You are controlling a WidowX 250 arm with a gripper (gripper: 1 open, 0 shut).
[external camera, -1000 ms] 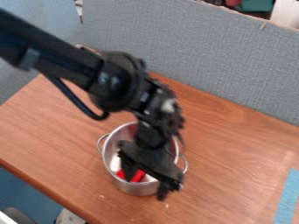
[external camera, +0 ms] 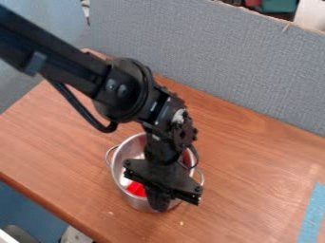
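A metal pot with side handles stands on the wooden table, with red items inside, one partly showing at the lower left of the pot's interior. The black robot gripper reaches down into and over the pot, covering much of its interior. Its fingertips are dark against the pot, and whether anything sits between them is hidden.
The wooden table is clear to the right and left of the pot. A grey padded wall runs along the back. A strip of blue tape lies at the right edge.
The gripper has turned and shifted a little since a second ago, now sitting slightly higher over the pot's front part. The pot stays about where it was.
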